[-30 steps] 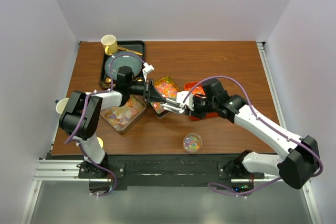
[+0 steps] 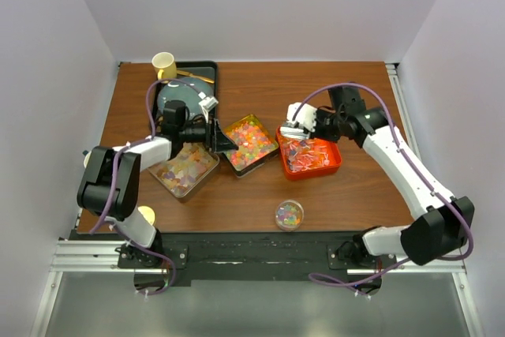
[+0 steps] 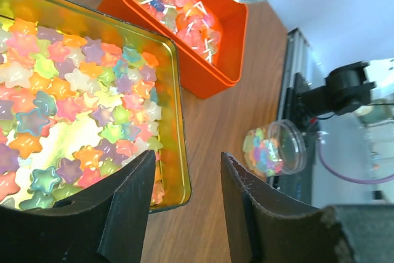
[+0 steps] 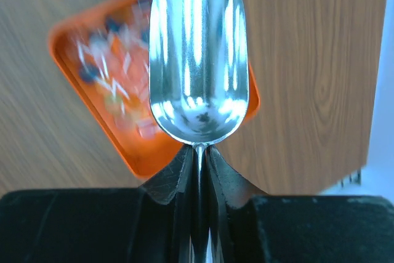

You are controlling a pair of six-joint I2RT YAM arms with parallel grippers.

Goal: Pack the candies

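My right gripper is shut on the handle of a shiny metal scoop [image 4: 198,53]. The scoop's head hangs above the orange bin [image 2: 319,170] of wrapped lollipops, and no candy shows on the side facing the right wrist camera. Star-shaped candies [image 3: 68,106] in several colours fill the yellowish tray [image 2: 273,147]. Over that tray's near left side my left gripper holds its fingers apart, with nothing between them. A small clear round jar [image 2: 289,215] with colourful candies stands near the table's front edge.
Left of the star tray is a clear tray [image 2: 185,189] of paler candies, partly under the left arm. Behind it, a dark tray [image 2: 215,69] carries a bluish plate [image 2: 175,94], beside a yellow mug [image 2: 164,65]. The table's right and back areas are bare.
The scoop moved right and back with my right gripper, from beside the left fingers over the star tray to above the orange bin. My left gripper shifted slightly left.
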